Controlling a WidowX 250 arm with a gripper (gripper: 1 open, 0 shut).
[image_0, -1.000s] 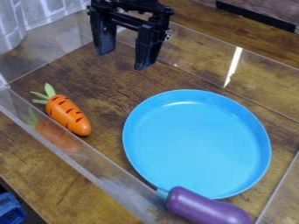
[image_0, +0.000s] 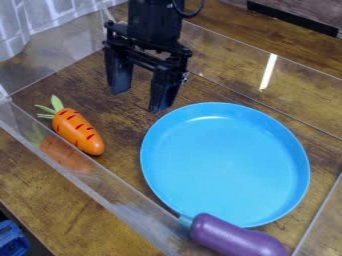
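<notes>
The black gripper (image_0: 142, 84) hangs at the upper middle of the camera view, its two fingers wide apart with nothing between them. Below it to the left lies an orange toy carrot (image_0: 76, 129) with green leaves on the dark wooden surface. A round blue plate (image_0: 225, 160) sits to the lower right. A purple toy eggplant (image_0: 238, 235) lies at the bottom right, by the plate's front edge.
Clear plastic walls (image_0: 94, 192) border the wooden work surface. A blue object (image_0: 11, 240) is at the bottom left corner, outside the wall. The wood at the upper right is bare.
The gripper has moved lower in the view, toward the carrot and plate. The carrot, plate and eggplant have not moved.
</notes>
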